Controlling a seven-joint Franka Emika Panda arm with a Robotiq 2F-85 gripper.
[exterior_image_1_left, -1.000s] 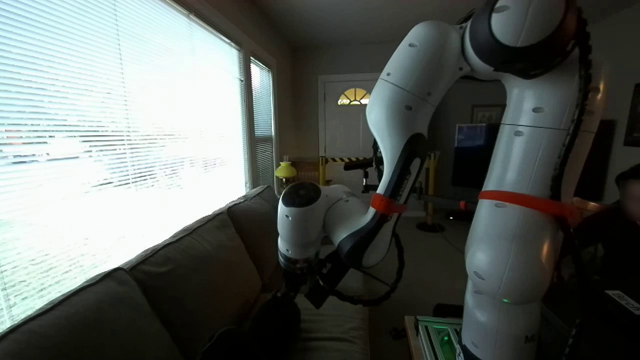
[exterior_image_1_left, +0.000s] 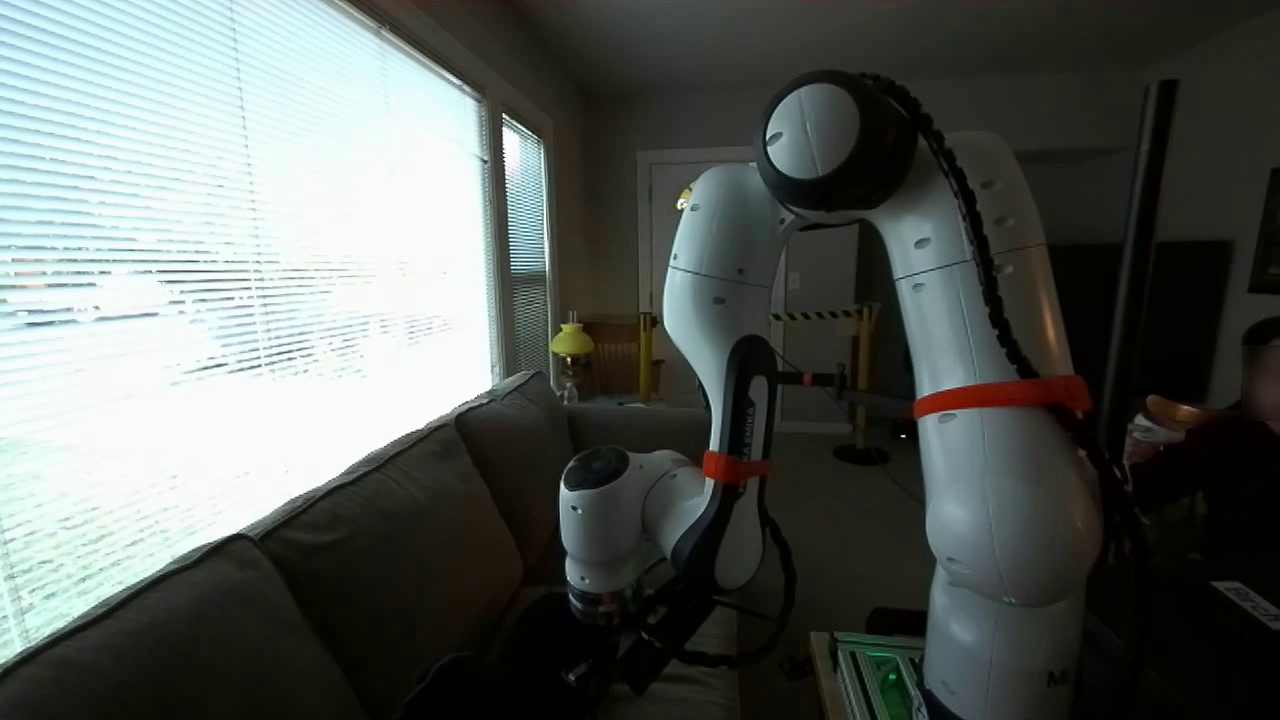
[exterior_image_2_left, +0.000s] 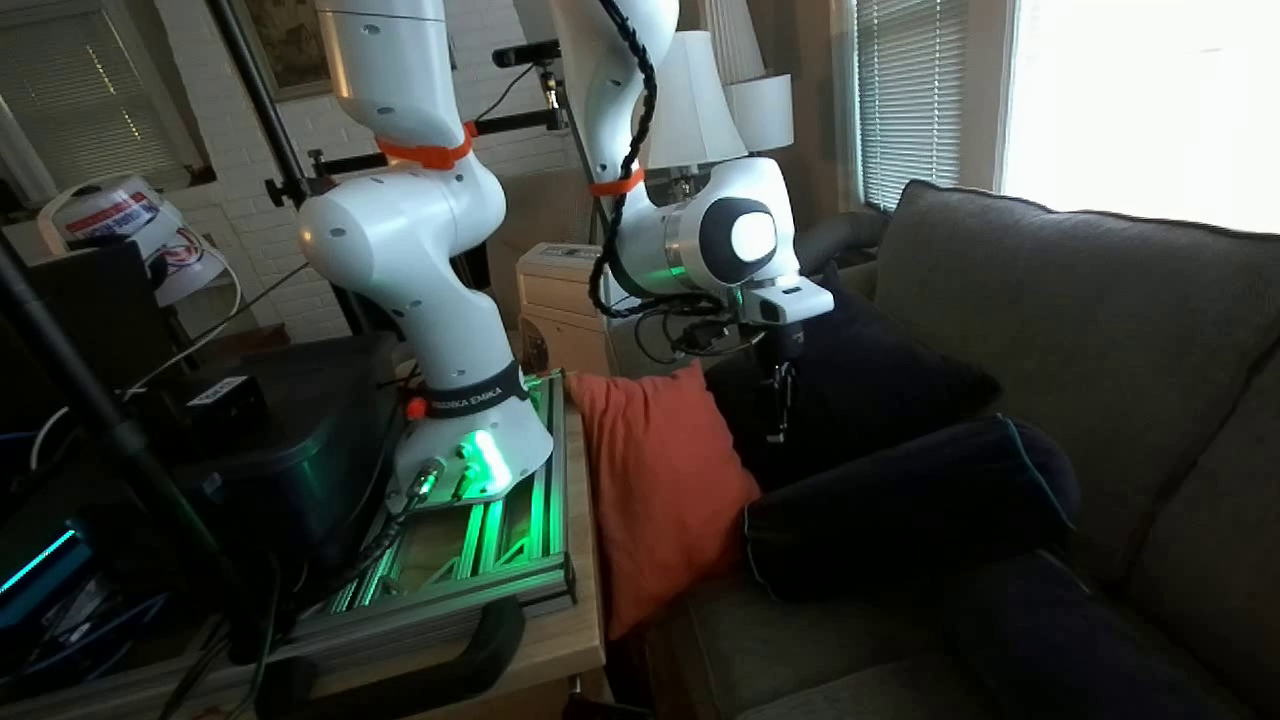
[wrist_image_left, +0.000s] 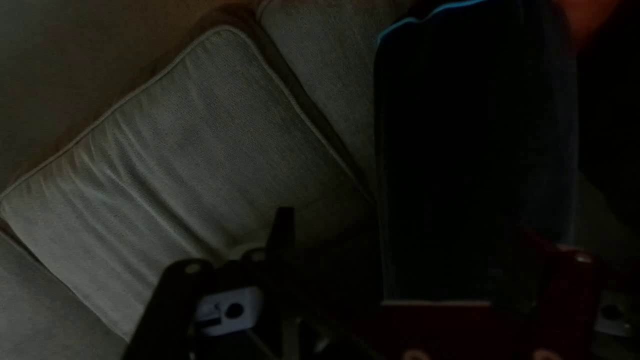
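Observation:
In exterior view 2 my gripper (exterior_image_2_left: 780, 414) points down in front of a black pillow (exterior_image_2_left: 870, 366) on the couch. A second dark pillow (exterior_image_2_left: 918, 504), with blue piping, lies in front of it. Seen from the wrist, the piped pillow (wrist_image_left: 456, 150) fills the space beneath the open gripper. One dark finger (wrist_image_left: 281, 231) shows on the left against the grey cushion; the other side is dim and reddish. Nothing shows held. Exterior view 1 has the gripper (exterior_image_1_left: 612, 666) low over the couch, its tips lost in shadow; contact with the pillows cannot be judged.
An orange pillow (exterior_image_2_left: 660, 474) leans between the black pillow and the robot's table (exterior_image_2_left: 582, 510). Grey back cushions (exterior_image_1_left: 396, 552) line the window side of the couch. Part of the seat (exterior_image_2_left: 828, 660) in front of the piped pillow is bare.
My gripper has come down toward the couch and slightly right in exterior view 1. The upper arm has swung left and lower there.

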